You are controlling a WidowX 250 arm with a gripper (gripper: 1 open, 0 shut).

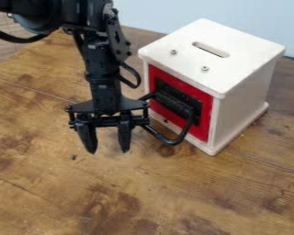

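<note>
My black gripper hangs low over the wooden table at centre-left, its two fingers apart and pointing down, with nothing between them. To its right stands a white wooden box with a slot in the top and a red front. A black panel is set in that front, and a black tube-like loop reaches out from it toward my gripper. Whether the loop touches the gripper cannot be told.
The wooden table is bare in the foreground and to the left. The box occupies the back right, near a pale wall behind.
</note>
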